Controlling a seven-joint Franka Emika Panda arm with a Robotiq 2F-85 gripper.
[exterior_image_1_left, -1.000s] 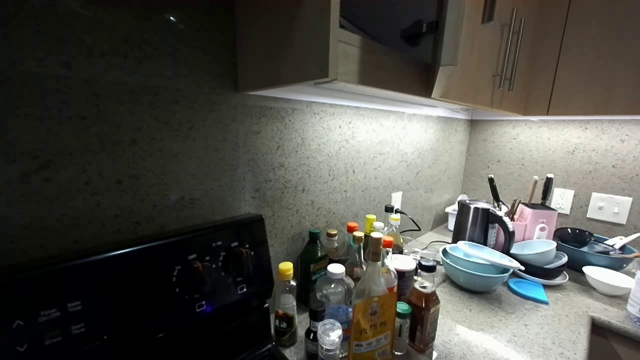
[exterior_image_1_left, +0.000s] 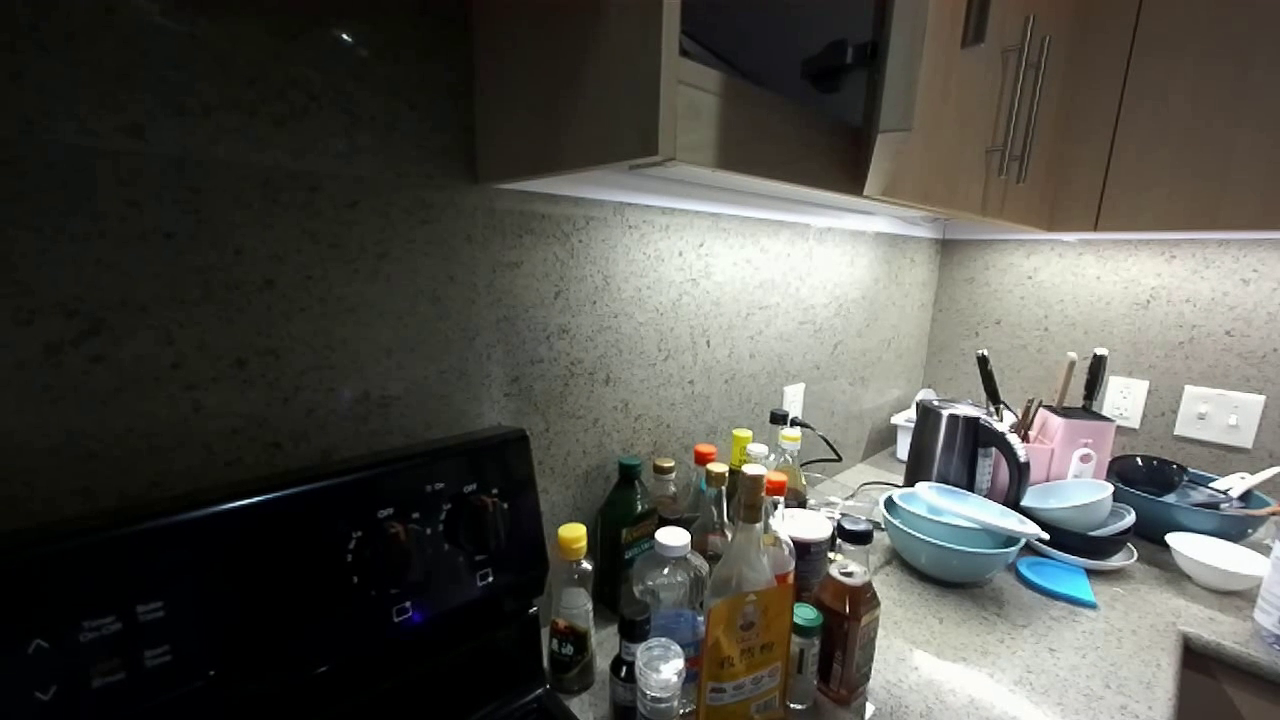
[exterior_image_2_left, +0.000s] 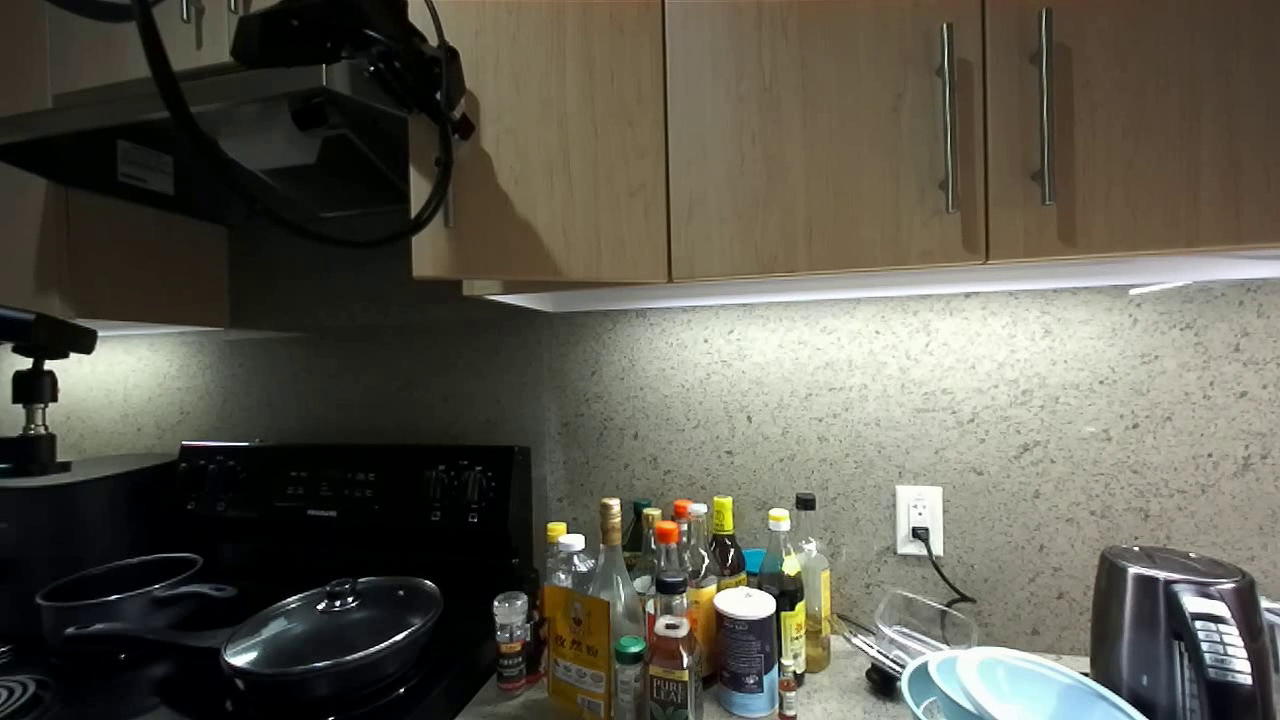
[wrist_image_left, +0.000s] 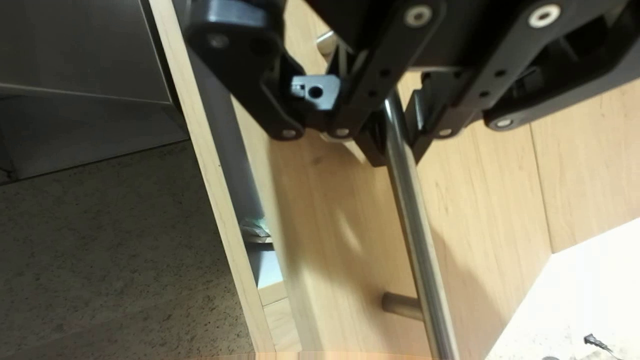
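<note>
In the wrist view my gripper is shut on a long metal bar handle (wrist_image_left: 423, 246), its fingers on either side of the bar. The handle is fixed to a light wooden cabinet door (wrist_image_left: 342, 240). A gap between this door and the cabinet's side frame (wrist_image_left: 207, 162) shows part of the inside, so the door stands ajar. From the second exterior view, the black gripper (exterior_image_2_left: 450, 114) is at the left edge of the door (exterior_image_2_left: 558, 156), above the counter. Its fingertips are hard to make out there.
Below the cabinets, several bottles (exterior_image_2_left: 612, 588) crowd the counter beside the stove (exterior_image_2_left: 360, 480). A lidded pan (exterior_image_2_left: 336, 636) sits on the stove. The range hood (exterior_image_2_left: 228, 132) is close to the arm on the left. Bowls (exterior_image_1_left: 948, 546) and a kettle (exterior_image_1_left: 954, 450) stand farther along.
</note>
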